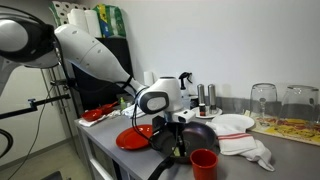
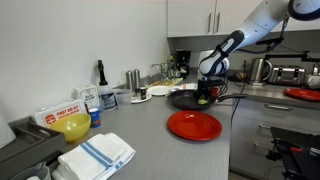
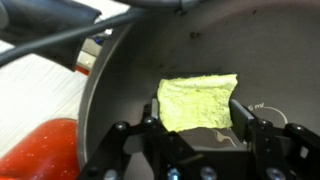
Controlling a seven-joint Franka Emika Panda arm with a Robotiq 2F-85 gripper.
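A yellow-green sponge (image 3: 197, 103) is pinched between the fingertips of my gripper, which is shut on it in the wrist view. Beneath it spreads the dark inside of a black pan (image 3: 130, 85); whether the sponge touches the pan's surface I cannot tell. In exterior view 1 my gripper (image 1: 180, 148) reaches down into the pan (image 1: 202, 138). Exterior view 2 shows the sponge (image 2: 203, 101) as a small yellow-green spot over the pan (image 2: 180, 98).
A red cup (image 1: 204, 164) stands close by the pan, and a white cloth (image 1: 236, 142) lies to its right. The red plate (image 2: 195, 126) is beside the pan. Glass jars (image 1: 298, 103) stand at the back right. Much of the grey counter (image 2: 150, 158) is bare.
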